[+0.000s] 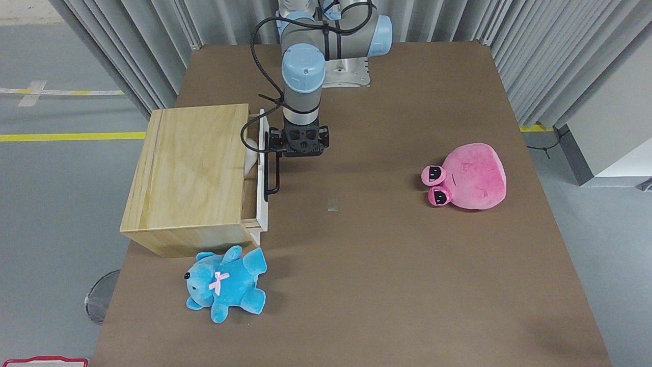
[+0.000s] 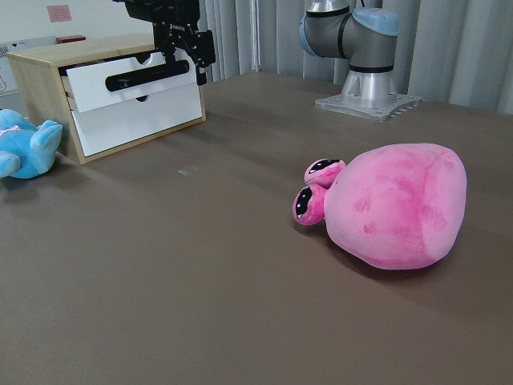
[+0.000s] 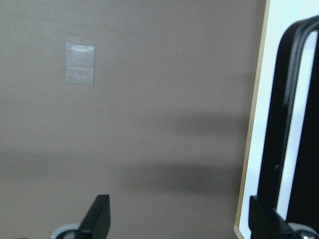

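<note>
A wooden cabinet (image 1: 186, 171) with white drawer fronts stands on the table's left. Its top drawer (image 1: 263, 208) is slightly out, a white plush partly visible inside. In the front view my gripper (image 1: 284, 147) is down at that drawer's black handle (image 1: 272, 189), also seen as the bar (image 2: 144, 76) in the left view. In the wrist view the open gripper has its fingertips apart, one against the handle's end at the drawer front, bare table between them.
A blue plush bear (image 1: 235, 284) lies beside the cabinet at the front. A pink plush (image 1: 473, 177) lies to the right. The middle of the table (image 1: 379, 263) is clear.
</note>
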